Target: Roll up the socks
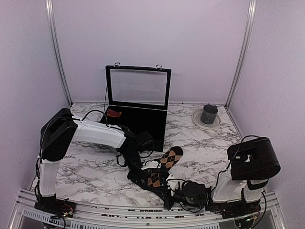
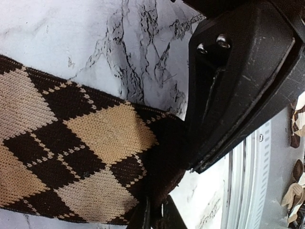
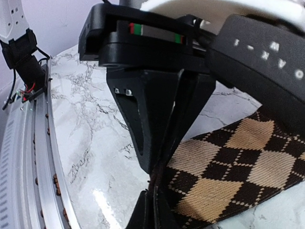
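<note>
A brown and tan argyle sock lies flat on the marble table, its near end bunched dark at both grippers. In the left wrist view the sock runs in from the left. My left gripper is at this dark end, fabric showing by its tips; how far its fingers stand apart is unclear. My right gripper comes in from the other side, shut, its tips against the dark edge of the sock. Whether cloth is pinched in it is hidden. The two grippers' tips nearly touch.
Behind the left arm stands a black box with its clear lid raised and a red item inside. A grey cup sits on a round plate at the back right. A metal rail borders the table's front.
</note>
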